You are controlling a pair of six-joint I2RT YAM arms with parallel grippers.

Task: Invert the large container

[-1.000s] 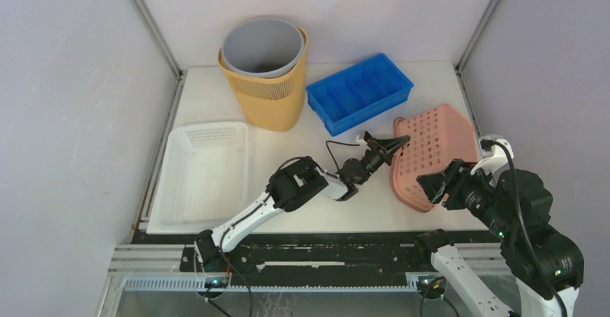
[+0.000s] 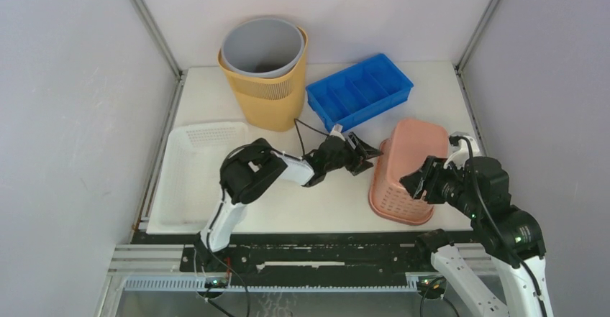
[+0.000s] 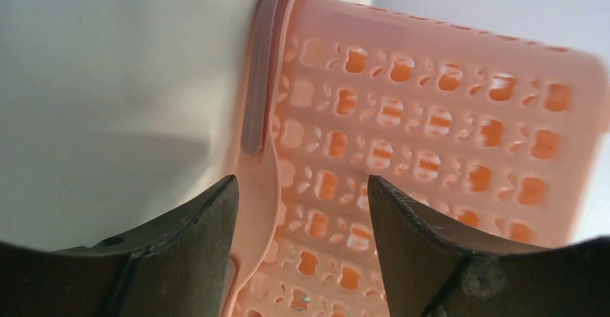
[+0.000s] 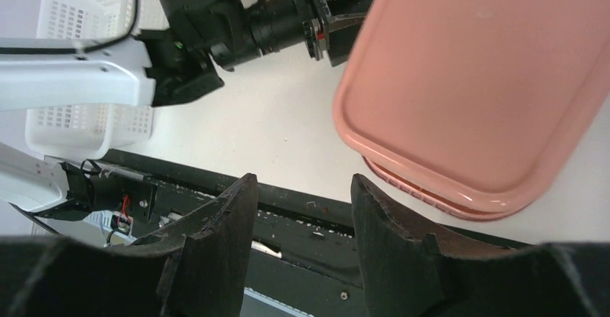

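The large pink container (image 2: 417, 148) stands base up at the right of the table, its rim (image 2: 394, 215) down on the surface. Its smooth base (image 4: 482, 80) fills the upper right of the right wrist view. My left gripper (image 2: 372, 157) is open at the container's left side; in the left wrist view the perforated wall (image 3: 431, 116) and rim lie beyond its parted fingers (image 3: 208, 216), and contact cannot be made out. Over the container's near right part, as seen from above, my right gripper (image 2: 411, 187) is open, with nothing between its fingers.
A white basket (image 2: 205, 177) takes up the left of the table. Behind stand a yellow bin (image 2: 270, 101) with a grey bucket (image 2: 262, 44) inside, and a blue divided tray (image 2: 360, 90). The table's front middle is bare.
The container has tipped from leaning to base up, its rim settling on the table. My left gripper has opened from the rim and moved left. The right arm has shifted left.
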